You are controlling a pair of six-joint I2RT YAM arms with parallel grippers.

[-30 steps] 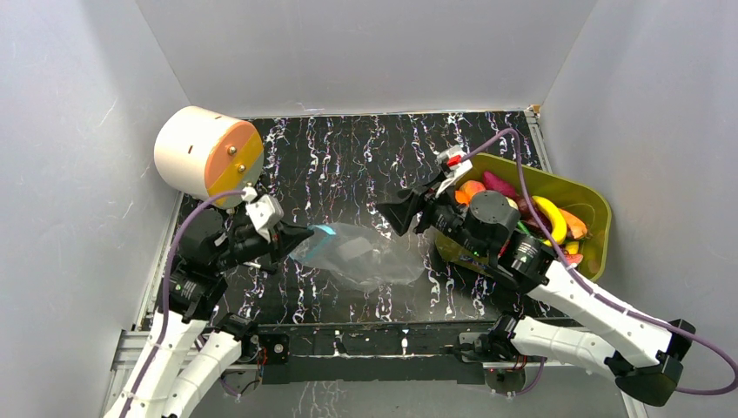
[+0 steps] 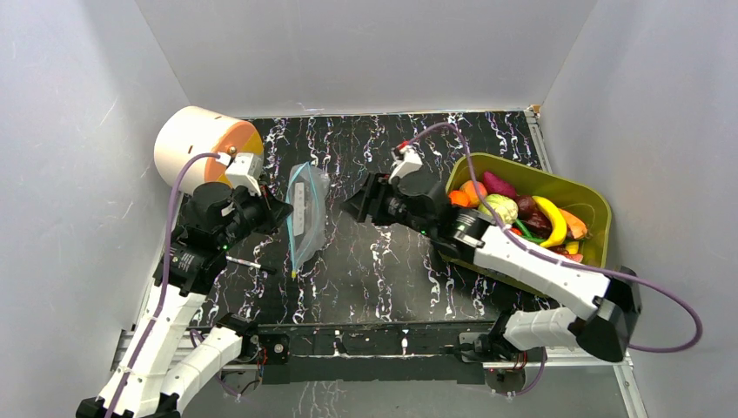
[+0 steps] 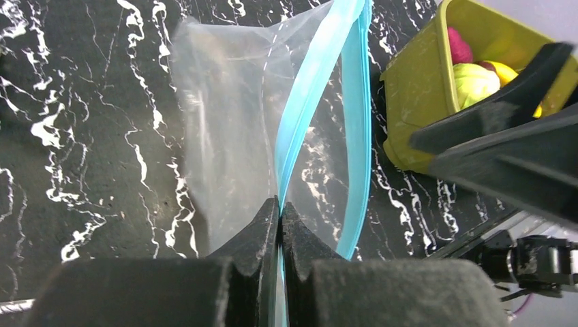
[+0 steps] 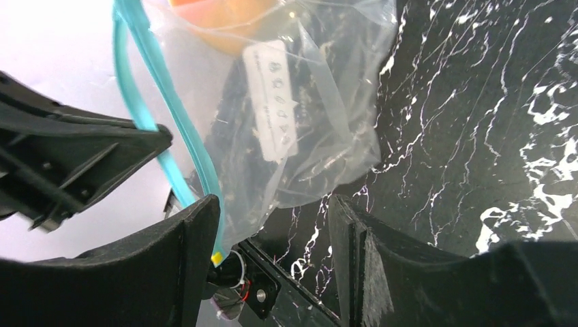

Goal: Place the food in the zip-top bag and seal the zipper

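A clear zip top bag (image 2: 311, 209) with a light blue zipper edge hangs upright, its mouth parted into two blue strips (image 3: 312, 78). My left gripper is shut on one blue strip of the bag, holding its rim. My right gripper (image 2: 355, 207) stands open to the right of the bag, with no contact seen in the top view. In the right wrist view, the clear bag (image 4: 310, 102) spreads beyond the open fingers (image 4: 198, 231), and no food shows inside it. The food (image 2: 505, 207) sits in a green bin (image 2: 592, 198), partly hidden by the right arm.
A cream and orange cylinder (image 2: 202, 150) lies at the back left, close to the left arm. A black and white pen-like stick (image 2: 251, 264) rests below the left gripper. The dark marbled table (image 2: 374, 279) is clear in the middle.
The bag has swung from lying flat to the right into an upright hang, gripped by the left. My left gripper moved back and left; the right moved left, nearer the bag.
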